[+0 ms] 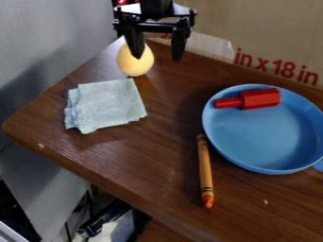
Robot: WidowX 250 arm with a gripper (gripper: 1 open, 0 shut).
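My black gripper (pixel 157 45) hangs at the top of the view with its two fingers spread and nothing between them, above and a little right of a pale yellow egg-shaped object (pixel 134 62). A folded light grey cloth (pixel 105 106) lies on the wooden table left of centre. A blue pan (pixel 263 139) on the right holds a red object with a handle (pixel 259 97). An orange crayon (pixel 206 175) lies left of the pan.
A cardboard box (pixel 265 38) stands behind the table. A grey wall (pixel 32 66) borders the left. The table's middle is clear; its front left edge drops to the floor.
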